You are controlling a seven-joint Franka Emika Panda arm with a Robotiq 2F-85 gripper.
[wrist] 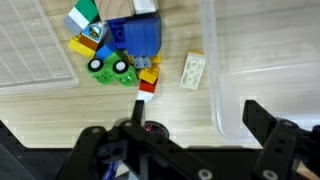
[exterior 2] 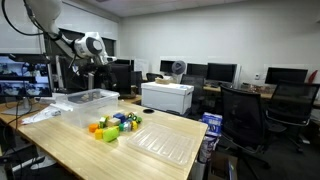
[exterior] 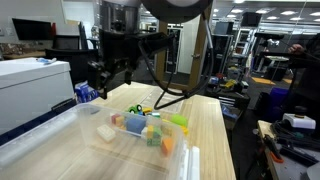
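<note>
My gripper stands open above the table, its two fingers wide apart and nothing between them. A pale domino-like block (wrist: pixel 193 70) lies by itself in the wrist view, near the curved clear edge at the right. To its left is a cluster of coloured pieces, with a blue block (wrist: pixel 142 37), a green toy part (wrist: pixel 113 70) and a red-and-white piece (wrist: pixel 147 91). In exterior view 1, the gripper (exterior: pixel 100 76) hangs above and behind the clear bin (exterior: pixel 85 112). Coloured blocks (exterior 2: pixel 110 130) are gathered beside the bin in exterior view 2.
A shallow white tray (exterior 2: pixel 160 143) rests on the table's right side. A blue-and-white box (exterior 2: pixel 210 135) stands at the table's edge. Bare tabletop (exterior 2: pixel 95 158) shows towards the front. A white cabinet (exterior 2: pixel 167 97) stands behind the table.
</note>
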